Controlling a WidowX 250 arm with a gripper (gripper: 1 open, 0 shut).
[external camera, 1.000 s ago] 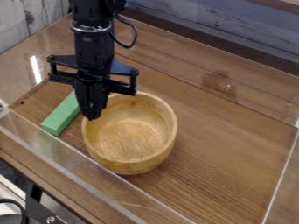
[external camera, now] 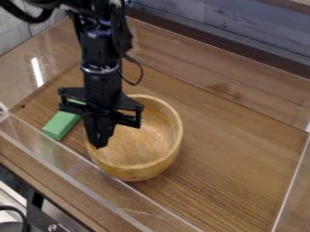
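My black gripper point(external camera: 100, 136) reaches down over the left rim of a tan round bowl point(external camera: 151, 149), its tips low near the bowl's inner left side. It looks shut, with nothing visible between its fingers. A green block point(external camera: 60, 125) lies on the wood just left of the bowl, apart from the gripper tips.
The wooden surface point(external camera: 230, 154) is clear to the right of the bowl and behind it. A pale wall runs along the back, and a clear plastic panel borders the near left side, with a dark cable below it.
The gripper has moved downward, lower into the left part of the bowl. The bowl and green block look unmoved.
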